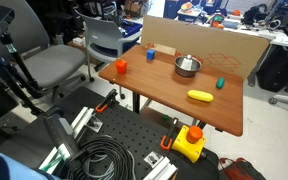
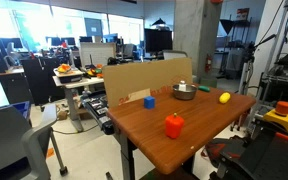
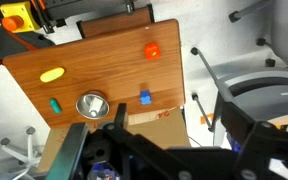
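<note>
Seen from above in the wrist view, my gripper appears open, its dark fingers apart at the bottom with nothing visibly held. On the brown table (image 1: 162,82) stands a metal pot (image 1: 187,68), with something light on top in the exterior views. A blue block (image 3: 145,97) and a red, pepper-like item (image 2: 174,127) lie on one side of the pot. A yellow elongated item (image 1: 200,96) and a small green item (image 1: 220,83) lie on its other side. The gripper is high above the table, apart from all of these.
A cardboard panel (image 1: 209,45) borders one long table edge. Grey chairs (image 2: 22,140) stand beside the table. Near the opposite edge is a yellow device with a red top (image 1: 190,146). Much of the tabletop is bare between the items.
</note>
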